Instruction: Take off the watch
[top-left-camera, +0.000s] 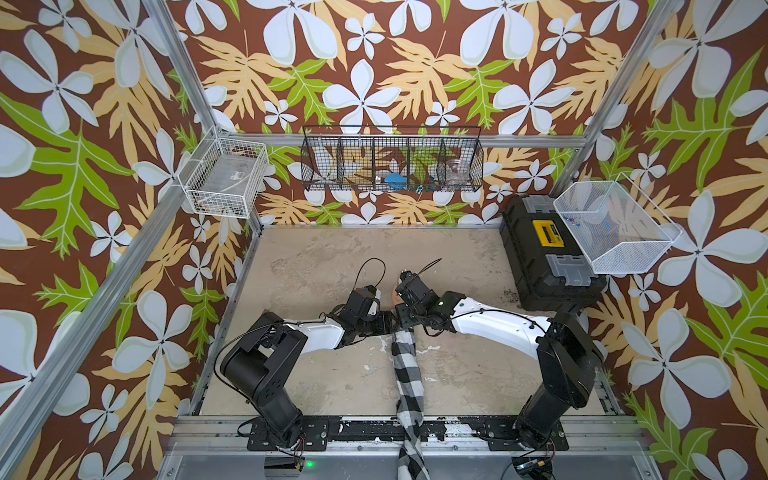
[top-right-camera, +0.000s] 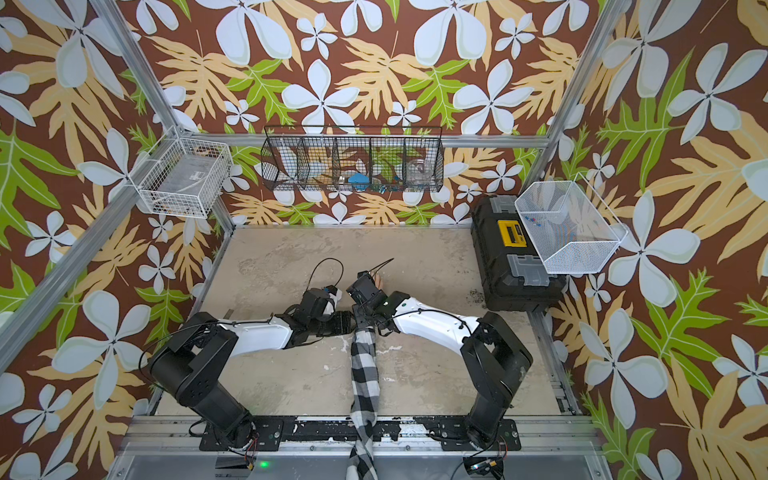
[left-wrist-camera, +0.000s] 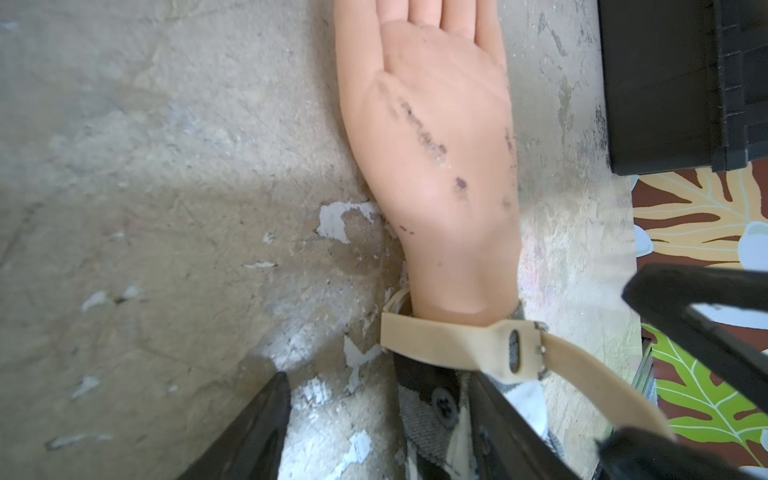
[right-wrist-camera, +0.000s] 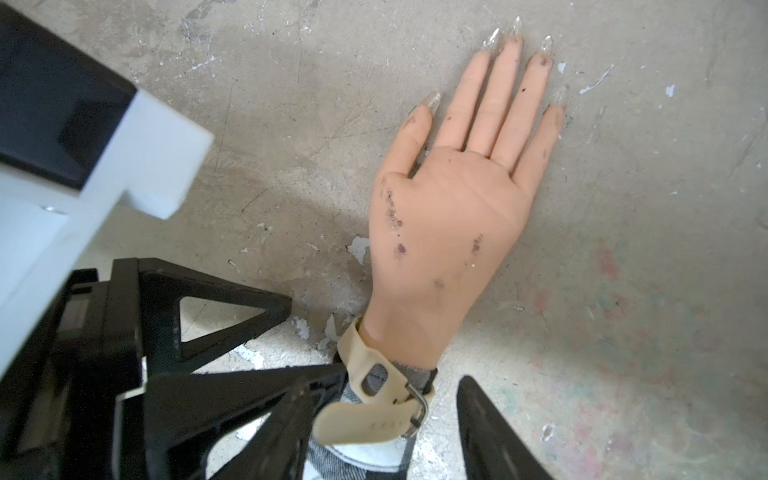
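Observation:
A beige watch strap circles the wrist of a fake hand, palm up, its arm in a checked sleeve. My left gripper is at the wrist's left side; in the left wrist view its fingers are apart, below the strap. In the right wrist view the strap's loose end lies folded out past the buckle. My right gripper stands open over the wrist, one finger either side. In both top views it largely hides the hand and watch.
A black toolbox stands at the right, a white mesh basket beside it. Wire baskets hang at the back and left. The table's left and back parts are clear.

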